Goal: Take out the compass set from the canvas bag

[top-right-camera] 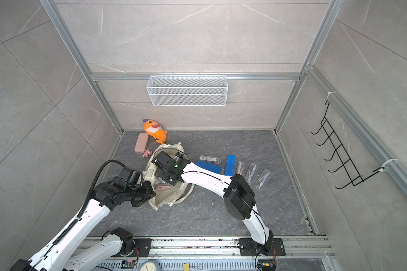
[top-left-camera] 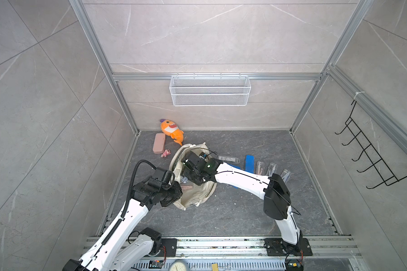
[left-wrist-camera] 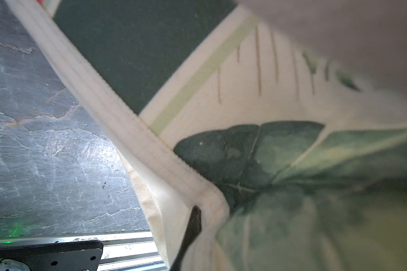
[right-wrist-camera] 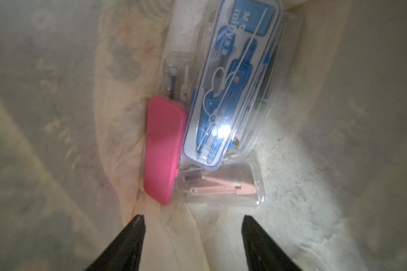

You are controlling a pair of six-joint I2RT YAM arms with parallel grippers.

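The canvas bag [top-left-camera: 199, 196] lies open in the middle. Inside, in the right wrist view, are a blue compass set [right-wrist-camera: 230, 90], a pink case [right-wrist-camera: 164, 149] and a clear box with pink compasses [right-wrist-camera: 221, 185], among other clear cases. My right gripper is inside the bag above them, fingers apart, nothing between. My left gripper [top-left-camera: 174, 196] is at the bag's left side; the left wrist view shows printed fabric close up and one dark finger [left-wrist-camera: 190, 230] against the hem. It is shut.
Blue cases [top-left-camera: 249, 163] and several clear compass sets [top-right-camera: 251, 171] lie right of the bag. An orange plush [top-left-camera: 171, 131], a pink case [top-left-camera: 159, 143] and a small pink toy [top-left-camera: 165, 153] lie behind left. The front floor is clear.
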